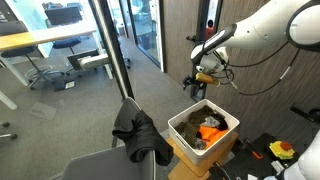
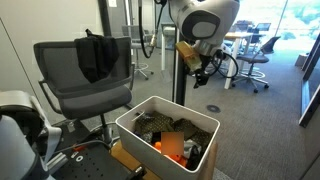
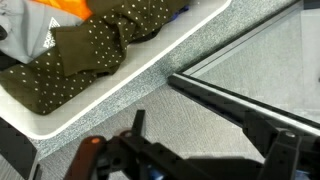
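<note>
My gripper stands open, and no object shows between its fingers. Exterior view 1 has the gripper [image 1: 188,83] above and behind the far end of a white box [image 1: 176,129]. Inside that box is a jumble of cloth: a dark dotted piece [image 3: 105,45], a grey one [image 3: 25,30] and something orange [image 3: 72,7]. In the wrist view the box's white rim [image 3: 130,71] runs diagonally across the upper left, so the fingers are outside it, over bare floor and a dark rail. A black cloth [image 1: 143,136] hangs over a chair back.
The box stands on a wooden surface [image 1: 185,171]. The grey office chair [image 2: 85,98] is beside it. A dark upright post [image 2: 181,85] rises behind the box, with open carpet [image 1: 90,110] beyond. Desks and chairs stand farther back.
</note>
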